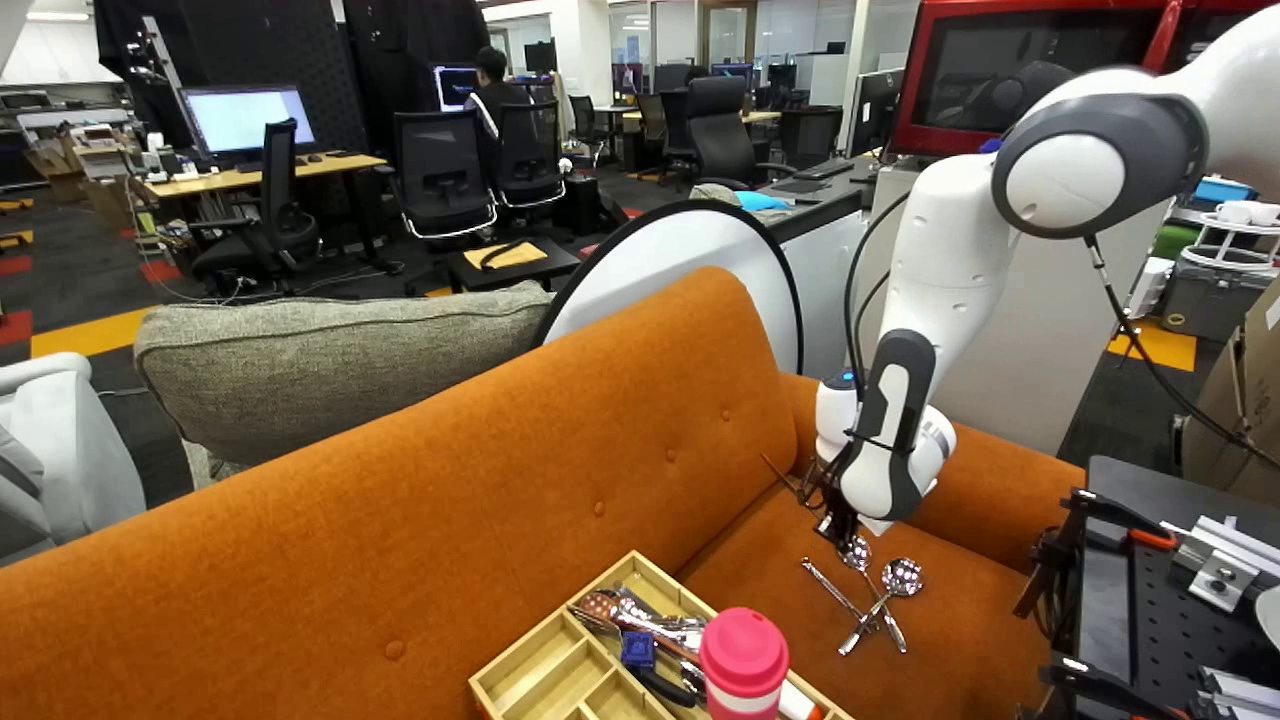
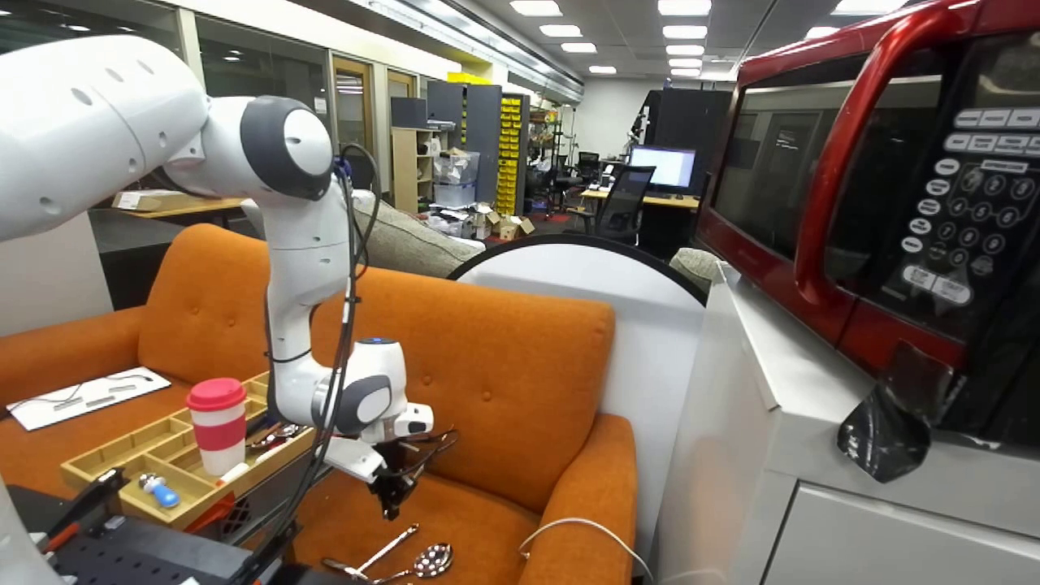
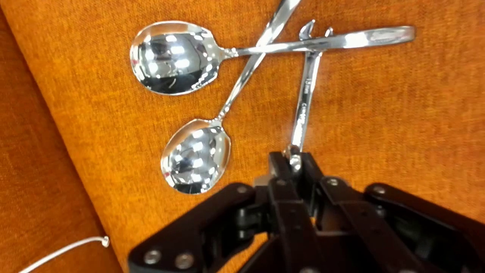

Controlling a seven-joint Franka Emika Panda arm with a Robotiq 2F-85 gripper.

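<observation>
In the wrist view a silver wrench (image 3: 303,107), marked 13mm, lies on the orange sofa seat, its forked end beside a spoon handle. My gripper is over its other end, the fingers drawn close together with shiny metal showing between the fingers. Those fingers hide most of that end. A large spoon (image 3: 175,57) crosses a second spoon (image 3: 195,157), left of the gripper. From exterior view 1 the wrench (image 1: 830,584) looks flat on the seat, just below my gripper (image 1: 836,535); contact cannot be made out there.
A wooden divided tray (image 1: 540,672) of utensils sits on a grey crate, with a red-lidded cup (image 1: 744,654) at its near side. The sofa back (image 1: 480,480) rises behind. Bare seat lies right of the wrench. A black table (image 1: 1116,576) stands at the right.
</observation>
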